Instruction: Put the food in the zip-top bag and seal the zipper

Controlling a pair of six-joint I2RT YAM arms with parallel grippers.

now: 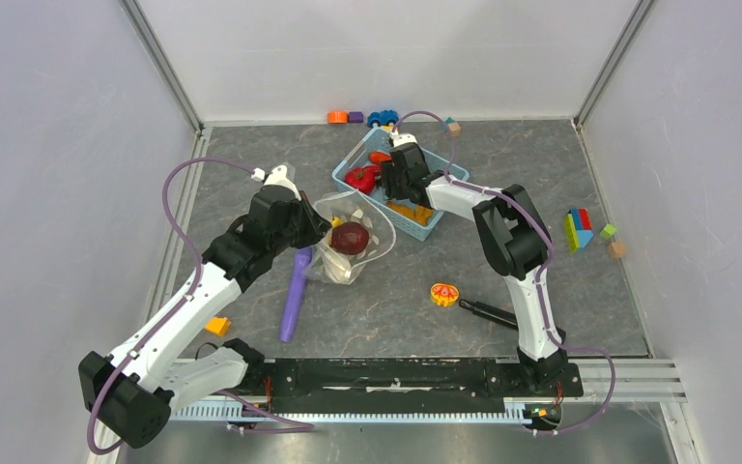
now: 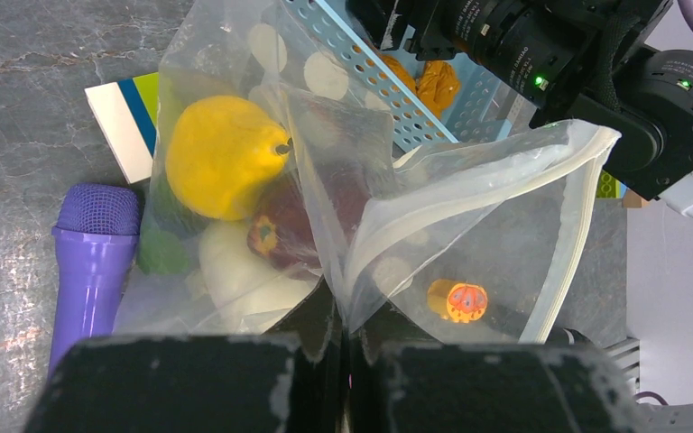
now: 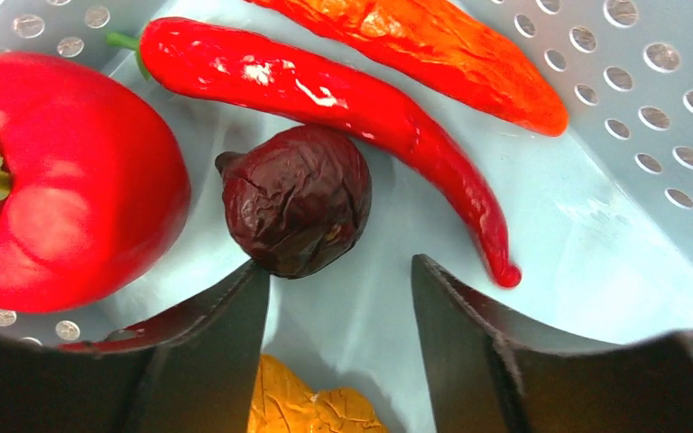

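The zip bag point(image 1: 362, 256) holds a yellow fruit point(image 2: 217, 153), a dark red one point(image 2: 325, 207) and pale items. My left gripper point(image 1: 314, 224) is shut on the bag's edge. My right gripper is inside the blue basket point(image 1: 420, 227), part open, its fingers just below a dark wrinkled round food point(image 3: 296, 200), with nothing clearly held. Around it in the right wrist view lie a red tomato point(image 3: 63, 180), a red chili point(image 3: 343, 99), an orange pepper point(image 3: 469, 63) and a crumpled yellow-orange item point(image 3: 298, 406).
A purple microphone point(image 2: 90, 280) lies left of the bag. An orange toy point(image 1: 444, 294) and a black rod point(image 1: 488, 314) lie at front right. Blocks point(image 1: 580, 229) stand at right. The middle front floor is mostly clear.
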